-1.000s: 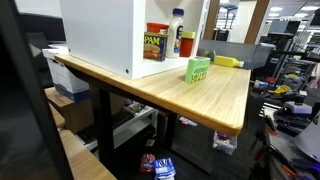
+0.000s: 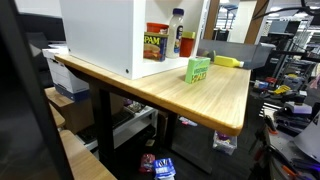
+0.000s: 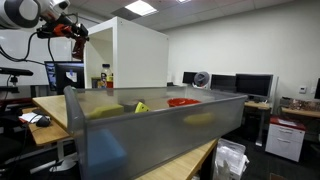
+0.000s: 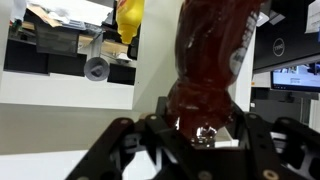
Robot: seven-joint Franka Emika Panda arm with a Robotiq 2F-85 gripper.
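In the wrist view a glossy dark red-brown bottle-like object stands between the fingers, its rounded near end close to the camera. My gripper is shut on it. Exterior view 2 shows the gripper high at the upper left, beside the top of the white shelf unit, with the dark red object hanging clear of the table. The gripper and held object are not visible in exterior view 1.
On the wooden table are a green box and a yellow bottle. A Spam can, a blue-capped white bottle and a red-lidded jar stand at the white shelf unit. A grey bin fills the foreground.
A thin dark cable-like curve now shows at the top right of exterior view 1, absent before. The tabletop items have not moved.
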